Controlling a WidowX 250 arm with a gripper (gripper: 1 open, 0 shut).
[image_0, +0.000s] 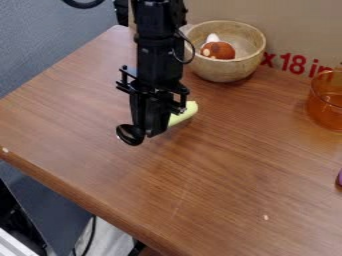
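Note:
The black gripper (150, 124) reaches down over the middle-left of the wooden table, its lower end close to the tabletop. A pale yellow-green elongated object (182, 113) lies just behind and to the right of it, partly hidden by the gripper. A dark, rounded black shape (130, 134) sits at the gripper's lower left; whether it is a fingertip or a held item is unclear. Whether the fingers are open or shut cannot be made out.
A light bowl (234, 66) with brown and white items stands at the back. An orange translucent container (325, 103) is at the right edge, with a small purple thing below it. The front of the table (214, 200) is clear.

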